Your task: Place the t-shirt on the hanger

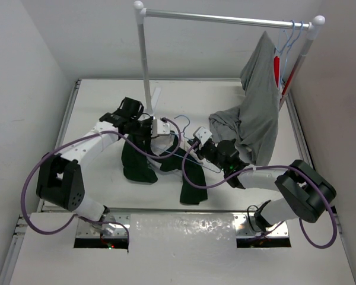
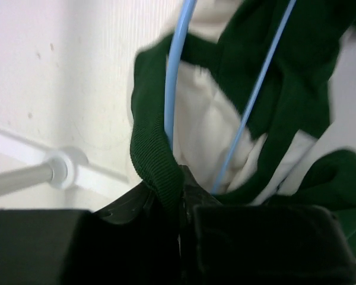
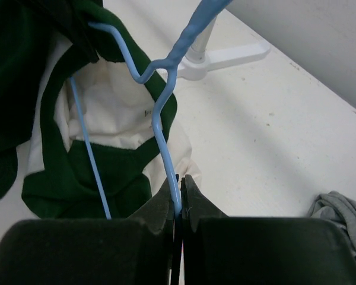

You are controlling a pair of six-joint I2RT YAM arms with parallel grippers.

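Note:
The dark green and white t-shirt lies bunched mid-table, with a blue hanger reaching into it. In the left wrist view my left gripper is shut on a fold of green fabric, and one hanger end runs into that fold. In the right wrist view my right gripper is shut on the blue hanger's wire. The hanger's lower bar crosses over the white part of the shirt.
A metal rack spans the back, with blue hangers and a grey garment at its right end, trailing onto the table. The table's left side is clear.

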